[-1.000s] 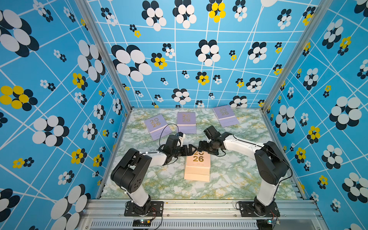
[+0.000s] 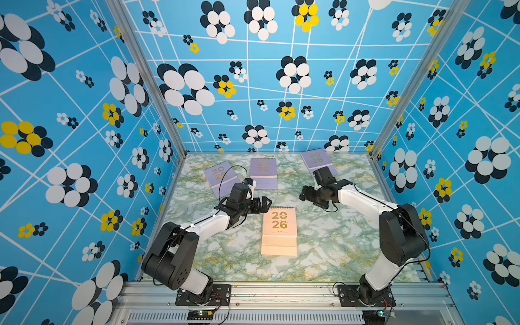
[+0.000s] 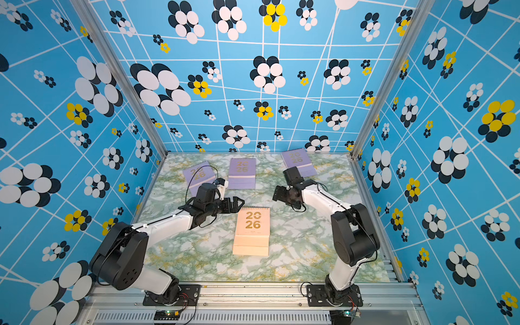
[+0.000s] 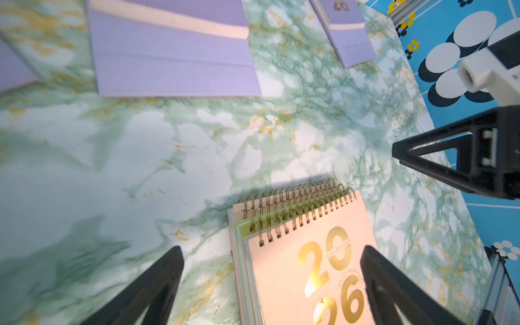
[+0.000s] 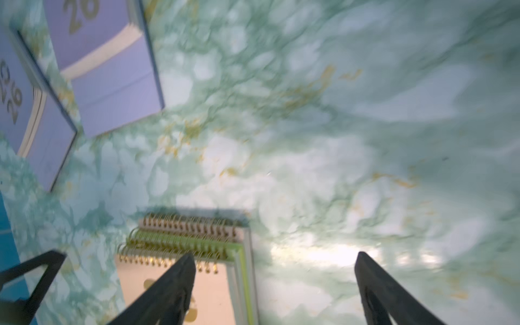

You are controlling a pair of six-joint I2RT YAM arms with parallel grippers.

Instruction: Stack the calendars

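A stack of spiral calendars (image 2: 279,233), pink on top with a green one beneath, lies at the table's centre front. Three purple calendars lie apart at the back: left (image 3: 197,173), middle (image 3: 242,178) and right (image 3: 300,165). My left gripper (image 2: 262,204) is open just behind and left of the stack, above the table; in its wrist view the stack (image 4: 308,270) sits between and beyond its fingertips. My right gripper (image 3: 280,195) stands open above the marble, right and behind the stack, with nothing held.
The marble table (image 2: 352,233) is clear at the front right and front left of the stack. Patterned blue walls enclose the table on the back and sides.
Both grippers have moved back and apart from over the stack's top edge, the left one leftward, the right one rightward, uncovering the top calendar.
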